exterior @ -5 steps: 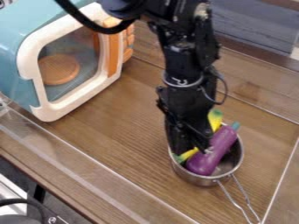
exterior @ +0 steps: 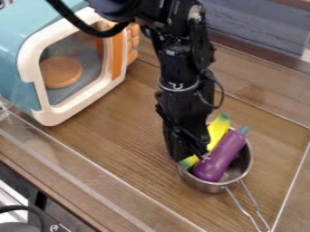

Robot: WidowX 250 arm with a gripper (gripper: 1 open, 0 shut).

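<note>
A black gripper (exterior: 177,143) hangs from the arm at the left side of a metal pot (exterior: 202,183), its tips low by the rim; whether anything is between them is hard to see. In the pot lie a yellow banana-like object (exterior: 220,125) and a purple eggplant-like object (exterior: 220,158), side by side and tilted. The gripper partly hides the yellow one and the pot's back left.
A blue and white toy oven (exterior: 61,115) with an orange disc inside stands at the upper left. The wooden table (exterior: 103,149) is clear left of the pot. A wall runs along the back right.
The gripper has risen slightly and moved left, uncovering more of the yellow object. The pot and its contents look unmoved.
</note>
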